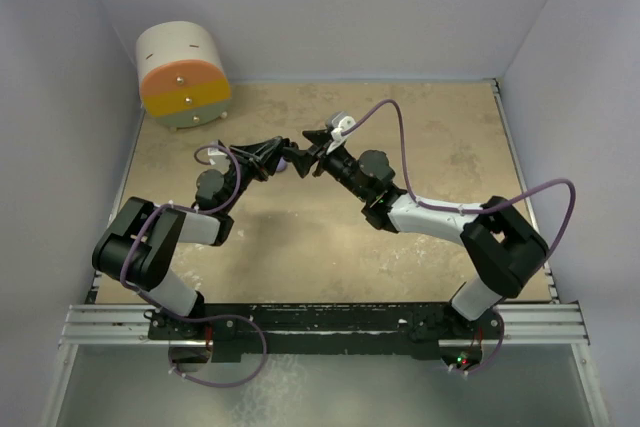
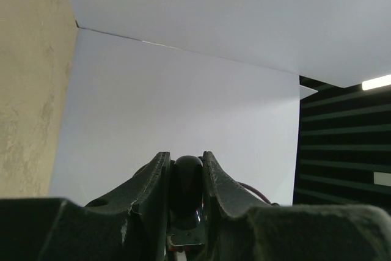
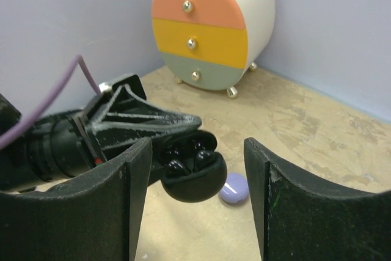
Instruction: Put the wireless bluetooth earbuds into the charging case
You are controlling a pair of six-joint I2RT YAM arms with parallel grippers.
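Observation:
In the right wrist view the black charging case is lifted off the table with its lid up. Two dark earbuds sit inside; one earbud is at the left and another earbud at the right. My left gripper is shut on the case, its fingers clamped along the sides. The right gripper stands open, and nothing is held by it; its fingers are spread on both sides of the view, with the case beyond them. From above, both grippers meet near the table's middle.
A purple round object rests on the table behind the case. At the back left stands a striped drum-shaped cabinet with knobs. The table is bare on the right and in front.

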